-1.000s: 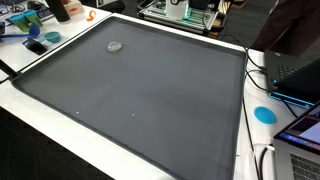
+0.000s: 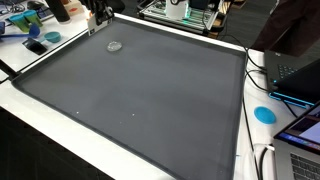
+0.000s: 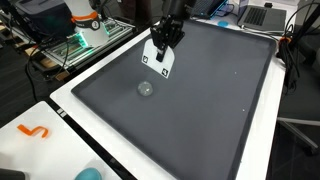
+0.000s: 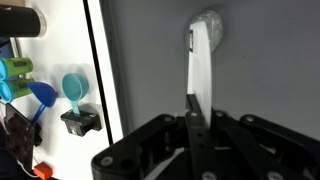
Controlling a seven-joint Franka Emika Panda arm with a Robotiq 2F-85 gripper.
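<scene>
A flat white piece with dark marks at its corners (image 3: 157, 60) hangs upright over the dark grey board (image 3: 200, 110). My gripper is shut on it; in the wrist view the white piece (image 4: 200, 65) shows edge-on, reaching out from between the dark fingers. A small clear round dish or disc (image 3: 145, 88) lies on the board, apart from the white piece in the second exterior view. From the wrist, that clear disc (image 4: 209, 22) appears just beyond the strip's far end. The first exterior view shows the white piece (image 2: 94, 23) near the board's far left corner, left of the disc (image 2: 114, 46).
Beside the board, the white table holds a teal scoop (image 4: 75, 85), a blue spoon (image 4: 42, 94) and green containers (image 4: 15, 68). Laptops (image 2: 300, 160) and a blue lid (image 2: 265, 115) stand at the right. Most of the board is bare.
The arm has come into the first exterior view from the top left, bringing the white piece down and right over the board's far corner. The clear disc has stayed in place.
</scene>
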